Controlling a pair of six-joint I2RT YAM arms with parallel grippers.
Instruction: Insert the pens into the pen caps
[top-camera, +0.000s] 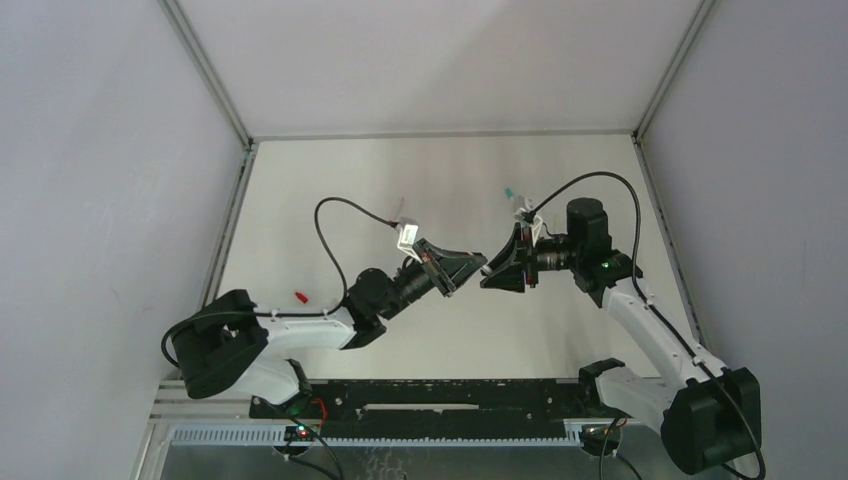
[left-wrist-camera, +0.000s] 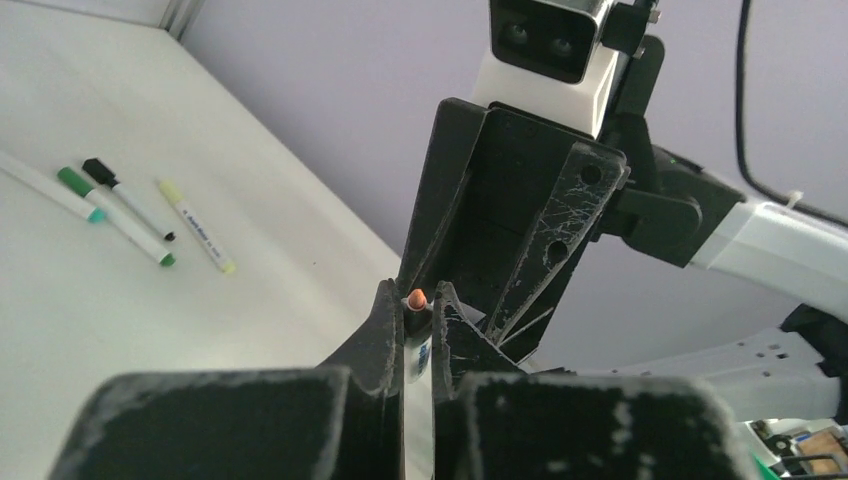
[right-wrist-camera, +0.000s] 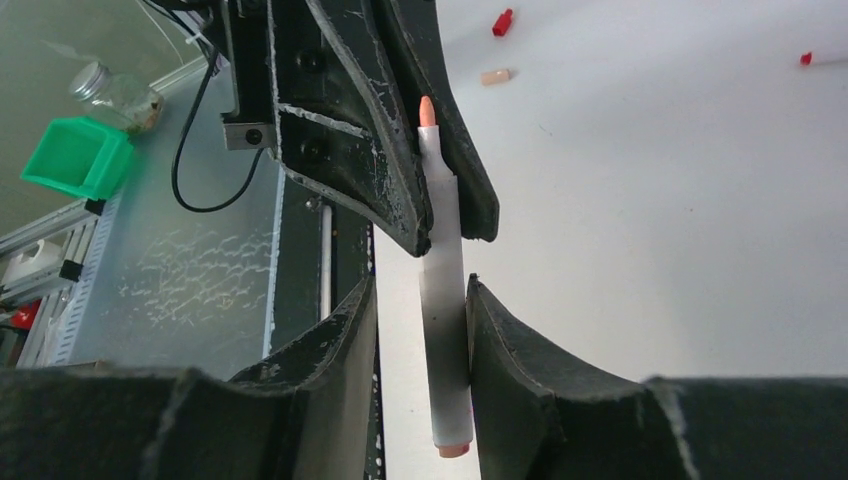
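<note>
A white pen with a bare orange tip is held by my left gripper, which is shut on it near the tip end. In the right wrist view the pen's pinkish rear end hangs down between the fingers of my right gripper. That gripper is open, its right finger very near or touching the barrel. An orange cap lies loose on the table, and a red cap lies beyond it. In the top view the two grippers meet over mid-table, hiding most of the pen.
In the left wrist view several pens lie on the table, among them a green-capped pen, a black-capped one and a yellow one. A pen with a red end lies apart. The front middle of the table is clear.
</note>
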